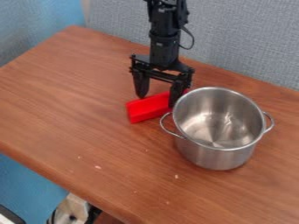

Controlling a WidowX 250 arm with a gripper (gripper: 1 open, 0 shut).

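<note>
My black gripper (158, 93) hangs open over the back middle of the wooden table, its fingertips low on either side of a red oblong block (147, 108). The block lies at a slant just left of a steel pot (218, 149), its right end partly behind the gripper's finger and the pot's handle. I cannot tell whether the fingertips touch the block.
The wooden table (70, 114) is clear on the left and in front. Grey padded walls stand behind it. Beyond the lower left edge are a blue surface and some dark and light items.
</note>
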